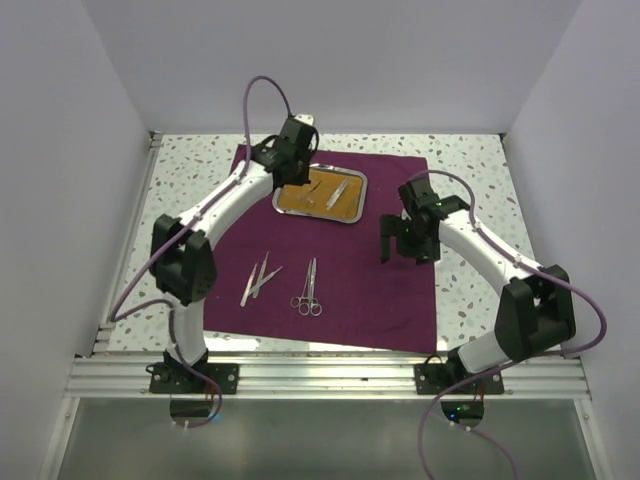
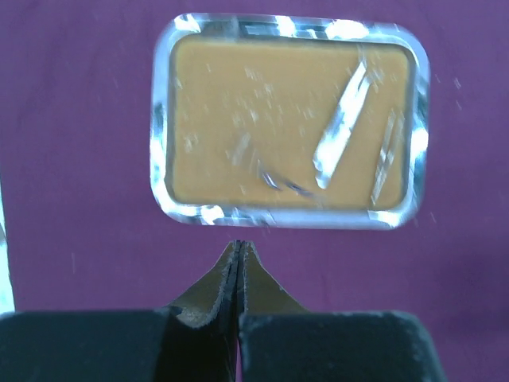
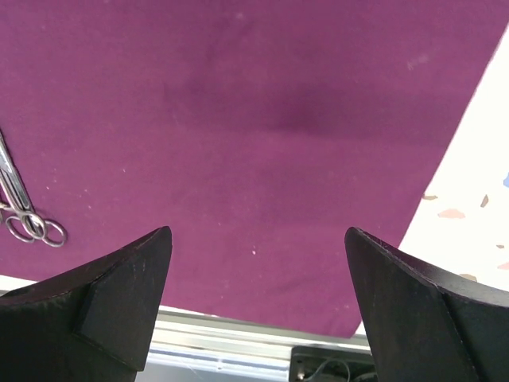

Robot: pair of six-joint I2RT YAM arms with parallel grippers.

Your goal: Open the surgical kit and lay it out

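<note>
A silver-rimmed tray (image 2: 161, 119) with a tan floor lies on the purple cloth (image 1: 345, 275). In it the left wrist view shows a shiny flat instrument (image 2: 342, 127), a thin pair of prongs (image 2: 385, 159) and a dark curved piece (image 2: 285, 185), all blurred. My left gripper hangs over the tray's left part in the top view, shut, with nothing visible between its fingertips. Over the cloth's right side, my right gripper stands open and empty. Scissor-handled instruments (image 1: 307, 292) lie at the cloth's front middle, with slim instruments (image 1: 258, 279) left of them.
Speckled table (image 1: 475, 165) shows around the cloth. A metal rail (image 1: 320, 372) runs along the front edge. The cloth between the scissor-handled instruments and my right gripper is bare.
</note>
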